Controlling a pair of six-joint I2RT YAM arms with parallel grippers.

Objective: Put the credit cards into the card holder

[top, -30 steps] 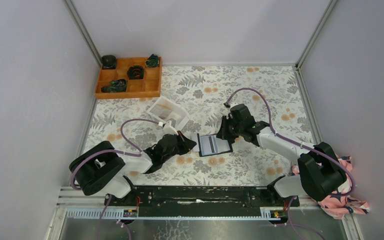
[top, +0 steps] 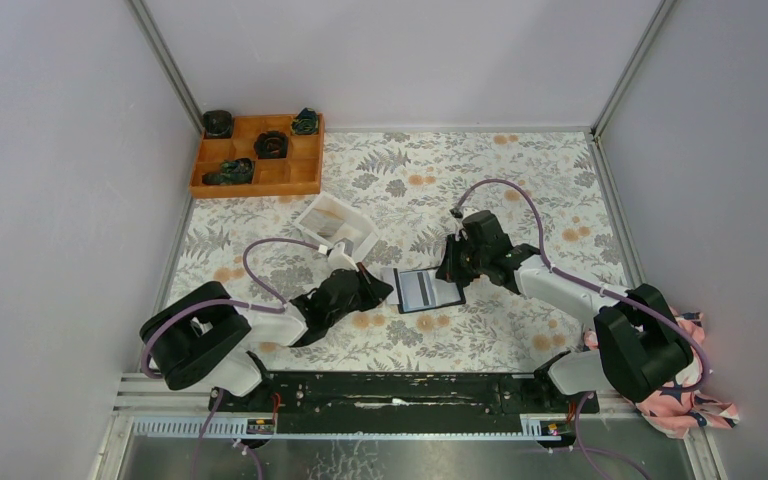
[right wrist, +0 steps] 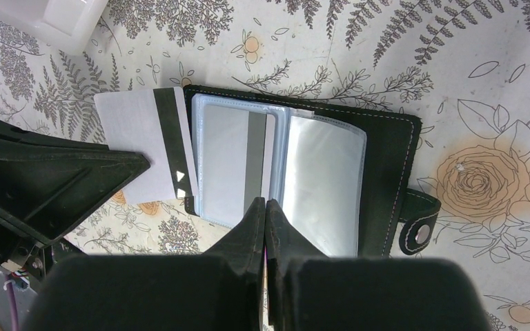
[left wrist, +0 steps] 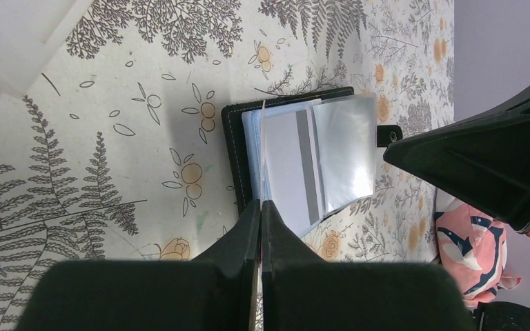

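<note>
The black card holder [right wrist: 392, 165] lies unfolded on the patterned table, its clear sleeves facing up. A white card with a dark stripe [right wrist: 231, 158] sits in its left sleeve, while the right sleeve [right wrist: 324, 183] looks empty. My left gripper [top: 388, 288] is shut on another white card [right wrist: 132, 124] with a black stripe. That held card shows almost edge-on in the left wrist view, as a thin line [left wrist: 263, 148] by the holder's left edge. Over the holder's right part, my right gripper [top: 442, 278] is shut, with nothing visible between its fingers.
Behind the left gripper stands a white tray [top: 368, 243]. A wooden compartment box [top: 260, 189] with dark items sits at the back left. Pink patterned cloth [top: 695, 405] lies at the right front. The table's back right is clear.
My right gripper has shifted very slightly to the right. The left gripper and its card have barely moved, and the holder stays in place.
</note>
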